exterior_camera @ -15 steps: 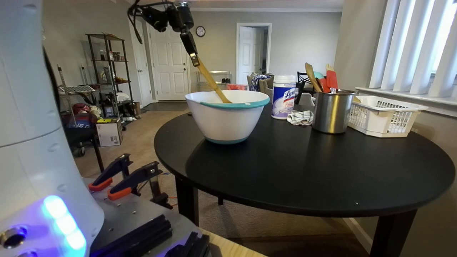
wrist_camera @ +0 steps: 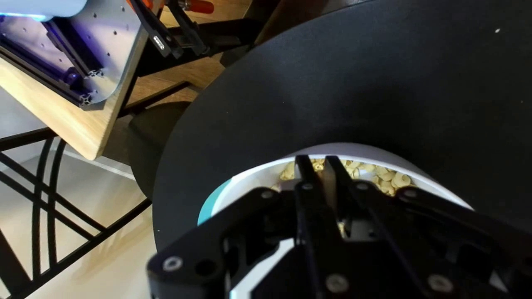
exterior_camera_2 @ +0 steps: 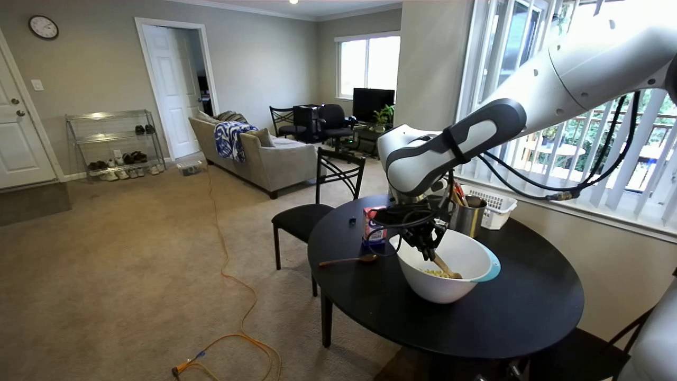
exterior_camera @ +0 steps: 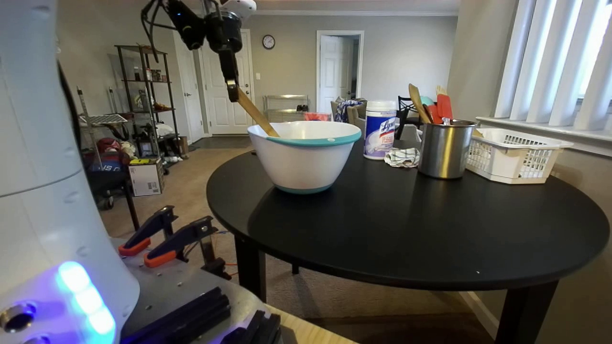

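My gripper (exterior_camera: 232, 91) is shut on the upper end of a wooden spoon (exterior_camera: 256, 114), which slants down into a white bowl with a teal rim (exterior_camera: 304, 157). In exterior view 2 the lower part of the spoon (exterior_camera_2: 446, 266) shows inside the bowl (exterior_camera_2: 438, 291), beside pale pasta-like pieces (exterior_camera_2: 438, 273). From the wrist, the fingers (wrist_camera: 305, 172) close around the handle (wrist_camera: 329, 184) above the bowl's opening. More of the pale pieces (wrist_camera: 391, 179) lie along the bowl's near wall. The spoon's tip is hidden by the bowl in exterior view 1.
On the round black table (exterior_camera: 413, 229) stand a wipes tub (exterior_camera: 379, 131), a crumpled cloth (exterior_camera: 402, 157), a steel utensil pot (exterior_camera: 446, 150) and a white basket (exterior_camera: 508, 155). Another wooden spoon (exterior_camera_2: 349, 260) and a box (exterior_camera_2: 374, 226) lie beyond the bowl. The table's front is clear.
In exterior view 1, my gripper has moved left with the spoon, whose lower end shifted left across the bowl's opening. The bowl stays where it was.
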